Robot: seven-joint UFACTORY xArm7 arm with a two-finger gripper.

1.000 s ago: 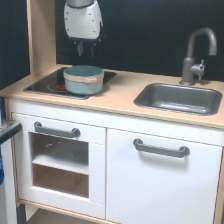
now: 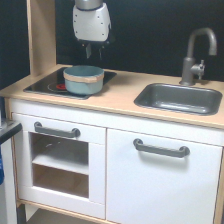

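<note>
A blue-grey pot (image 2: 84, 84) sits upright on the black cooktop (image 2: 53, 89) at the left of the toy kitchen's counter. Above it, against the dark wall, hangs my gripper (image 2: 94, 51). Its dark fingers point down and look spread, so it appears open. Nothing shows between them. A clear gap separates the fingertips from the pot. Fine detail of the fingers is hard to make out against the dark background.
To the right lie a grey sink (image 2: 180, 98) and a tall faucet (image 2: 190, 62). The wooden counter (image 2: 122, 92) between cooktop and sink is bare. Below are an open-fronted oven (image 2: 62, 160) and a white cabinet door (image 2: 160, 180).
My gripper has shifted slightly right and looks a little lower in the view. The pot stays where it was on the cooktop.
</note>
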